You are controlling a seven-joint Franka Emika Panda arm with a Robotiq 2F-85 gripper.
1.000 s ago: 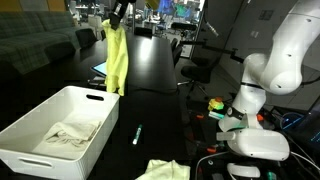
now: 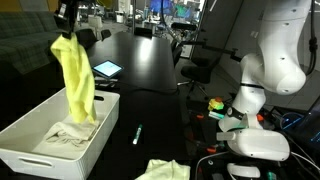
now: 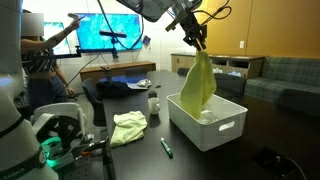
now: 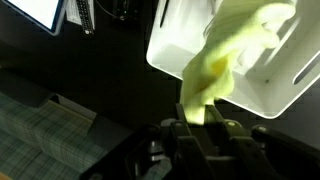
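A yellow cloth [image 2: 75,75] hangs in long folds from my gripper [image 2: 66,33], above the white box [image 2: 40,160]. In exterior view 2 the same cloth [image 3: 198,85] drapes down to the box opening. In the wrist view it spreads away from the fingertips over the box, its near end [image 4: 204,85] at my gripper. The fingertips are dark and partly covered by cloth, so how far apart they stand is unclear. A paler cloth [image 2: 68,137] lies crumpled inside the box, partly hidden behind the hanging one.
Another pale yellow cloth [image 2: 165,170] lies on the dark table near the front. A small teal marker [image 2: 137,135] rests to the right of the box. A white mug stands on the table beyond. A lit tablet [image 2: 107,69] lies farther back.
My gripper has carried the yellow cloth leftward, from beside the box to above it. The cloth's lower end now overlaps the box interior. The box and marker have stayed put.
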